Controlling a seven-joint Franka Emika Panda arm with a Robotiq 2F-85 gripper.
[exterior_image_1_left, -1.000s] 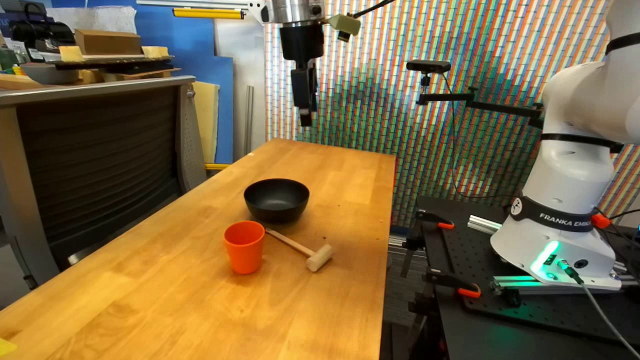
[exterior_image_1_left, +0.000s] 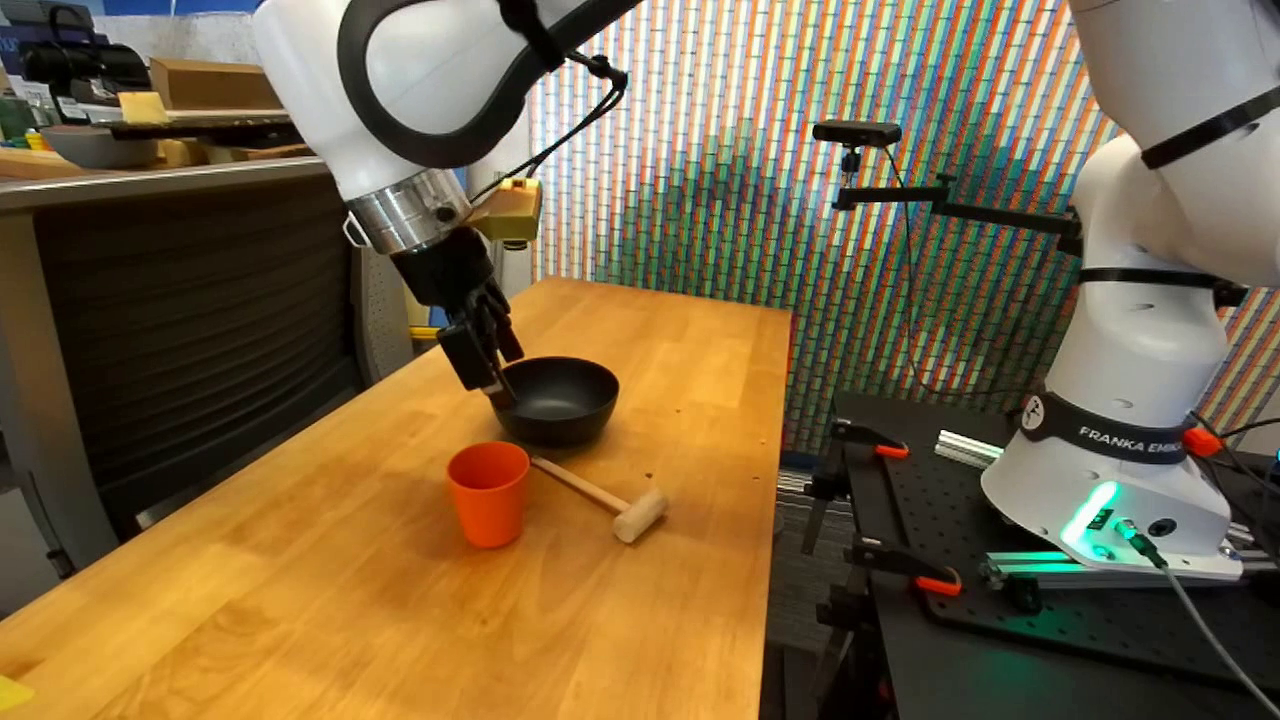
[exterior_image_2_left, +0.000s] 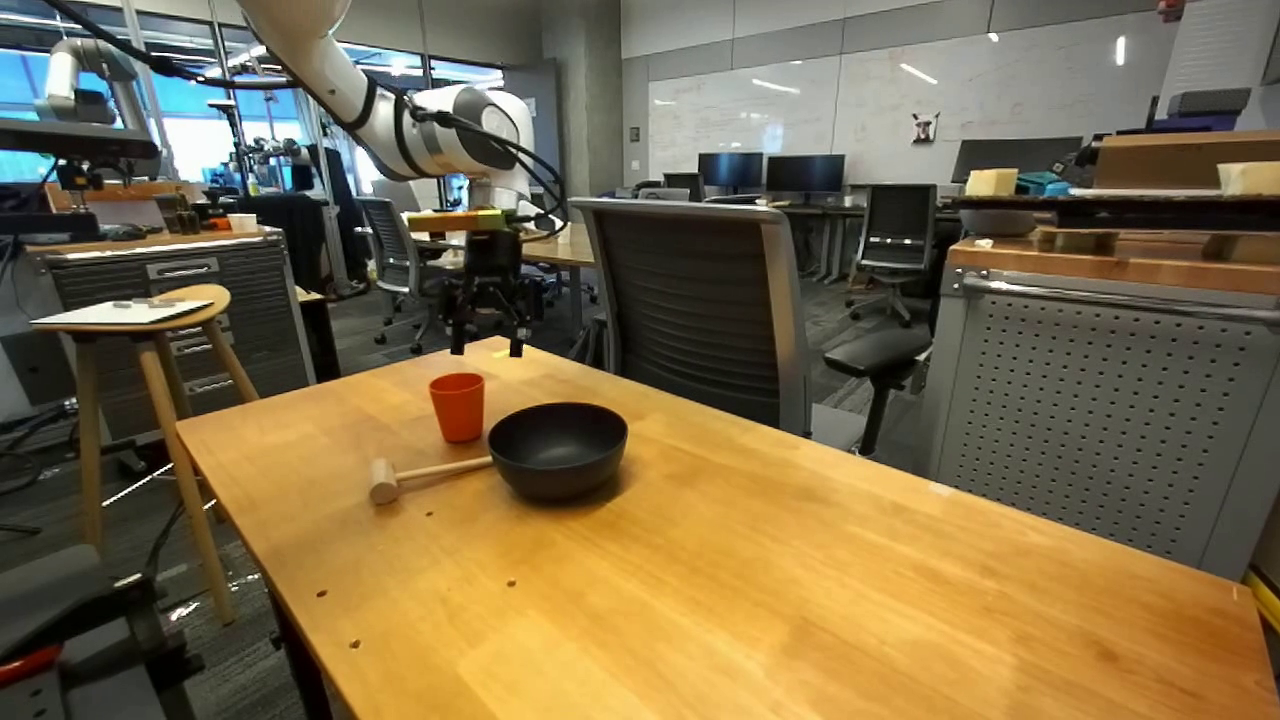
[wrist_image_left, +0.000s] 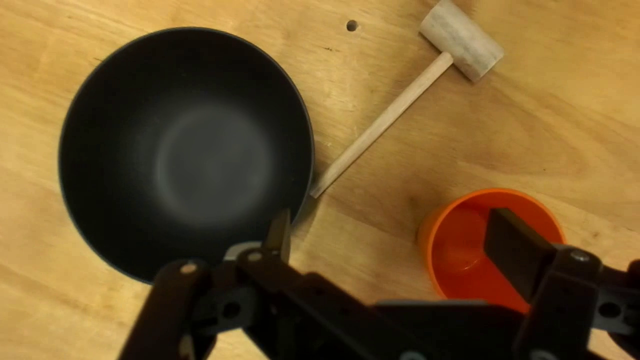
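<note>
My gripper (exterior_image_2_left: 486, 353) is open and empty, hanging above the table behind the orange cup (exterior_image_2_left: 457, 408) and black bowl (exterior_image_2_left: 558, 454) in the second exterior view. Looking down in the wrist view, one finger (wrist_image_left: 279, 235) overlaps the right rim of the bowl (wrist_image_left: 210, 162) and the other finger (wrist_image_left: 516, 252) overlaps the cup (wrist_image_left: 459, 252). A small wooden mallet (wrist_image_left: 384, 123) lies flat between them, its handle end close by the bowl's rim. Both bowl and cup stand upright, with no contents visible.
The wooden table (exterior_image_1_left: 360, 576) is clear in front of the cup and toward its far end. A chair (exterior_image_2_left: 708, 312) stands close along one long edge. On the other side is the black robot stand (exterior_image_1_left: 864, 576).
The arm has come down and left, with the gripper now tilted near the bowl in the first exterior view. Cup, bowl and mallet have not moved.
</note>
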